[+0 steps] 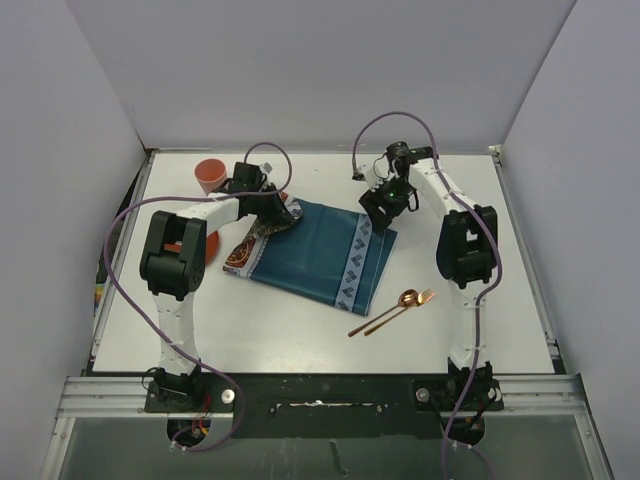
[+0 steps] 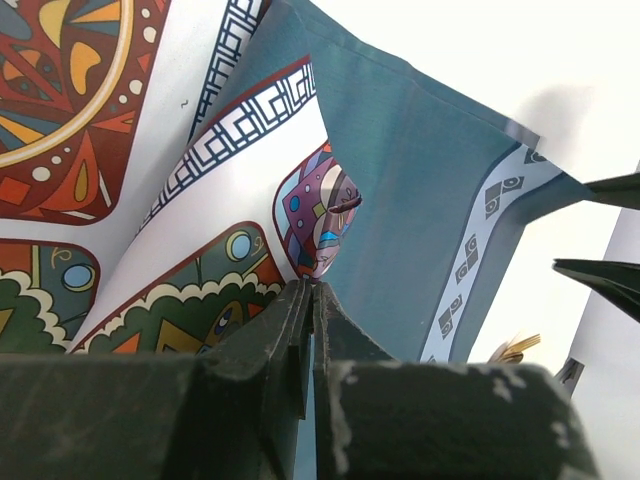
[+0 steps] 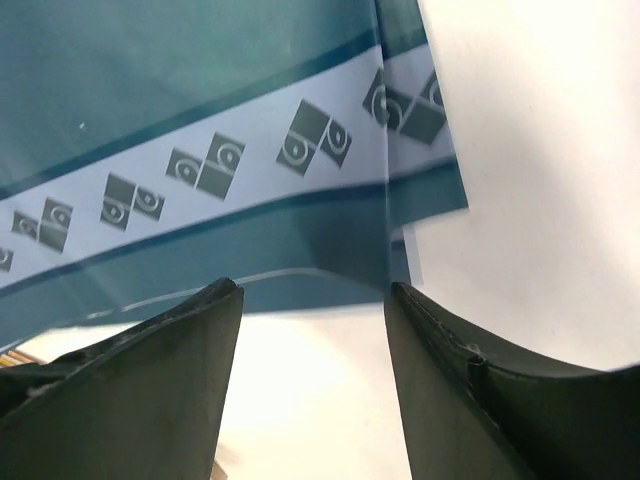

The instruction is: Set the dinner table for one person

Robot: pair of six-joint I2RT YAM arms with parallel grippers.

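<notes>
A teal placemat with patterned end bands lies askew in the middle of the table. Its far left part is folded up, showing a colourful underside or border. My left gripper is shut on this raised fold of cloth, which bunches at its fingertips. Over the far right corner, my right gripper stands open, the teal hem running between and just beyond its fingertips. A golden spoon and golden fork lie side by side at the near right. Partly behind the left arm sits an orange-red plate.
An orange-red cup stands at the far left, near the left gripper's wrist. The white table is bare along the front and at the far right.
</notes>
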